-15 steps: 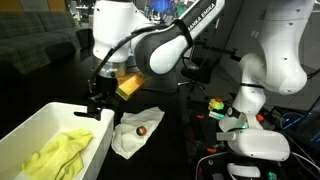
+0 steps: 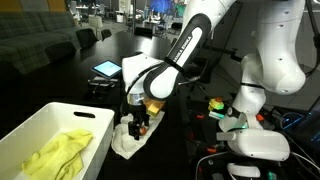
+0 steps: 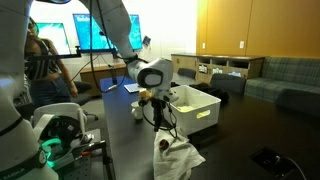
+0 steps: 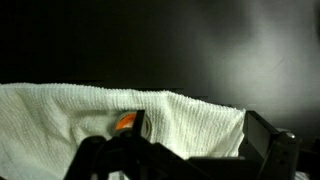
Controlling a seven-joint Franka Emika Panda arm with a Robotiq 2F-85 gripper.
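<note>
A crumpled white cloth point(image 2: 128, 142) lies on the dark table. A small orange-brown object point(image 4: 125, 122) rests on it and is partly hidden behind one finger in the wrist view. My gripper is low over the cloth, fingers apart, with bare cloth between the fingers. One finger point(image 4: 100, 158) overlaps the orange-brown object in that view. Whether they touch, I cannot tell. In exterior view 2, the same object point(image 3: 164, 144) sits on the cloth below the gripper point(image 3: 160, 122).
A white box point(image 2: 96, 115) holding a yellow cloth point(image 2: 57, 156) stands beside the white cloth. A white mug point(image 3: 138, 112) stands close to the arm. Small dark items point(image 3: 265, 156) lie on the otherwise clear table. Chairs stand behind.
From beside the white box, my gripper has moved right and down to the white cloth. The box, yellow cloth and white cloth look unmoved.
</note>
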